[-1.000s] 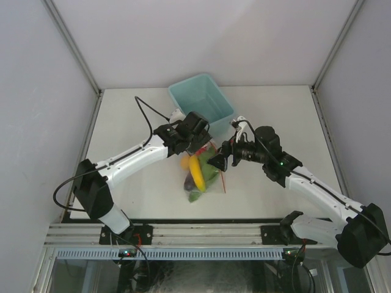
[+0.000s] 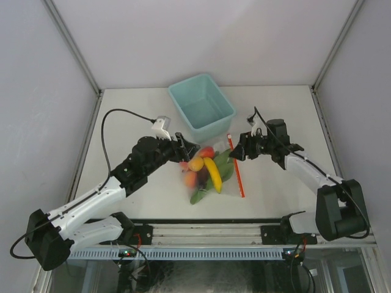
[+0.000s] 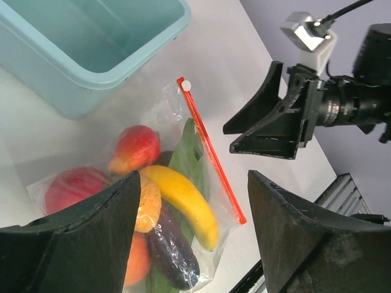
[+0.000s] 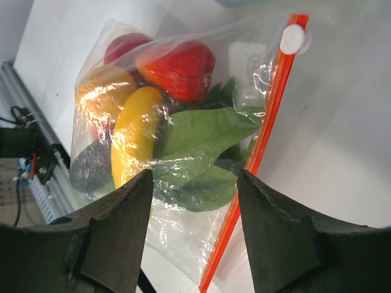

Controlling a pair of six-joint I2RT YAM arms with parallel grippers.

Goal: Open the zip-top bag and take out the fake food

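The clear zip top bag (image 4: 177, 235) lies flat on the table, its red strip (image 4: 269, 131) along the right side. A round white slider (image 4: 292, 39) sits at the strip's far end; whether the seal is parted cannot be told. Inside the bag are a yellow banana (image 3: 183, 198), an eggplant (image 3: 173, 250), red fruit (image 3: 135, 148), orange fruit (image 3: 148, 204) and green leaves (image 3: 189, 152). My left gripper (image 2: 193, 148) is open over the bag's upper left. Over the strip, toward the right, hangs my right gripper (image 2: 237, 153), open too. Neither has anything between its fingers.
Just behind the bag stands an empty light blue bin (image 2: 201, 104). Bare white table (image 2: 275, 104) stretches to either side. A dark front edge (image 2: 201, 220) borders the near side, and walls enclose the rest.
Both grippers have drawn apart, the left one leftward and the right one rightward. The bag's strip has shifted to the right, and more of the fruit shows from above.
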